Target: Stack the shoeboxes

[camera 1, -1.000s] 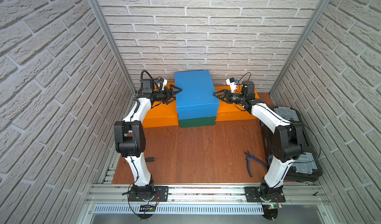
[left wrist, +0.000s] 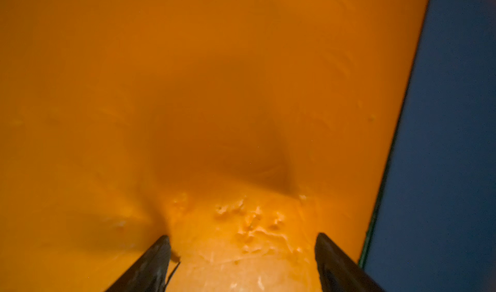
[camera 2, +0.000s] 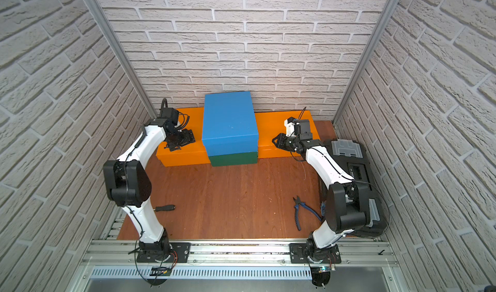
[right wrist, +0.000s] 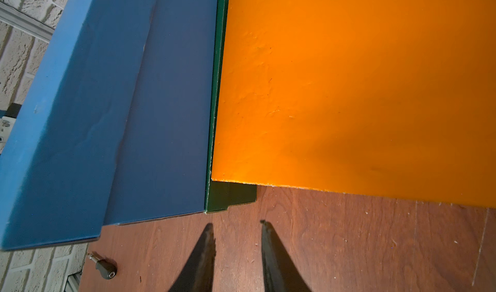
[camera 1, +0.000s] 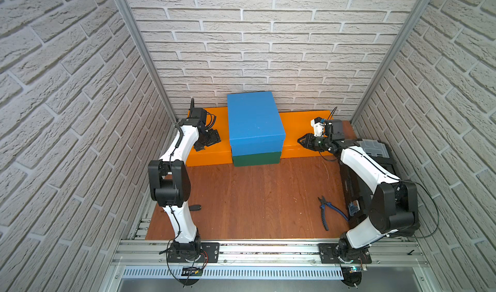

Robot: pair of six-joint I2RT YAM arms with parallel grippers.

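A blue shoebox (camera 1: pixel 254 115) rests on a green one (camera 1: pixel 256 158), between orange shoeboxes on the left (camera 1: pixel 206 158) and right (camera 2: pixel 273 124). My left gripper (camera 1: pixel 206 141) is open just above the left orange box's top; the left wrist view shows orange surface between its fingertips and blue at the right. My right gripper is over the right orange box's front edge, its fingers apart with only the wooden table seen between them in the right wrist view.
The table's front middle (camera 1: pixel 248 199) is clear. Pliers (camera 1: pixel 330 209) lie at front right, a dark-handled tool (camera 2: pixel 164 207) at front left, and a black case (camera 2: pixel 356 152) along the right side.
Both grippers have moved away from the blue box's sides and lower, each over an orange box.
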